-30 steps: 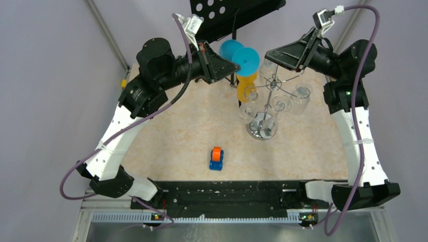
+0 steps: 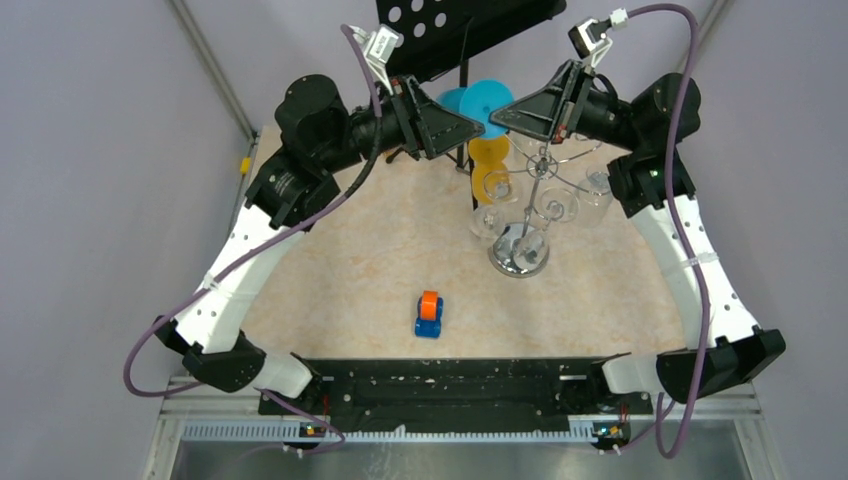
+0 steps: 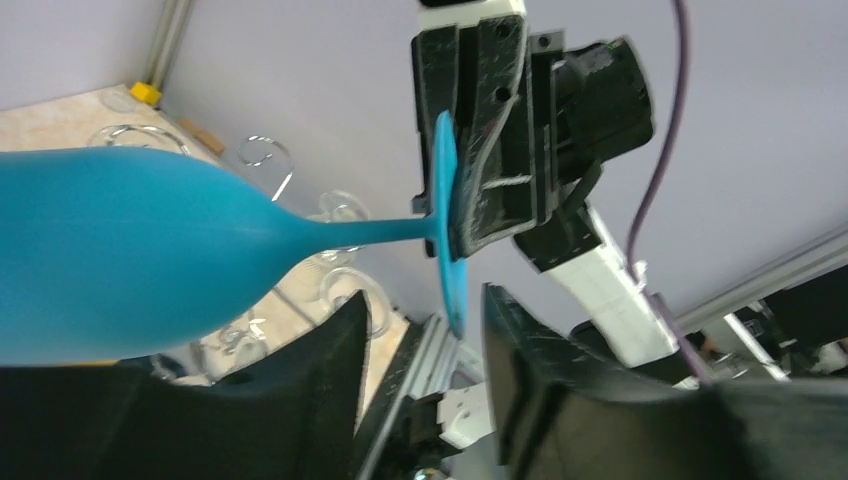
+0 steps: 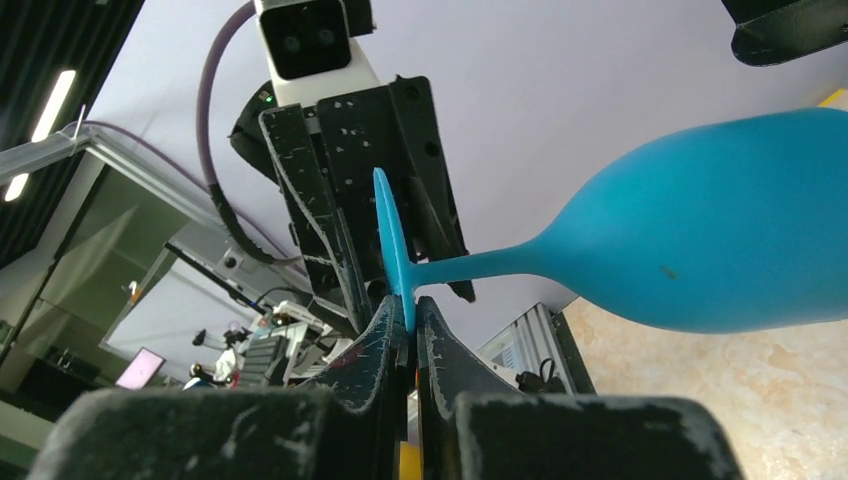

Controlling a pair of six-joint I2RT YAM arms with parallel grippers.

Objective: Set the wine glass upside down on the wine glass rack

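Observation:
A blue wine glass (image 2: 487,98) is held up over the table, its bowl pointing to the back and its round foot facing the front. My right gripper is shut on the foot's edge; the stem (image 4: 475,266) and bowl (image 4: 690,225) extend free. On the other side of the foot (image 3: 446,190), the left gripper stands open, its fingers apart and still close around the edge. The metal wine glass rack (image 2: 532,205) stands below and to the right, with several clear glasses hanging from it. Its far hooks are partly hidden by the right arm.
A yellow glass (image 2: 487,152) shows beneath the blue one. At the back rises a black perforated stand (image 2: 470,28). A small blue and orange object (image 2: 429,315) lies at the front; the table's left half (image 2: 330,270) is bare.
My right gripper has moved left to the glass's foot and gone from open to shut on it. The left gripper has opened from its hold on the foot, with the arm nearly in place.

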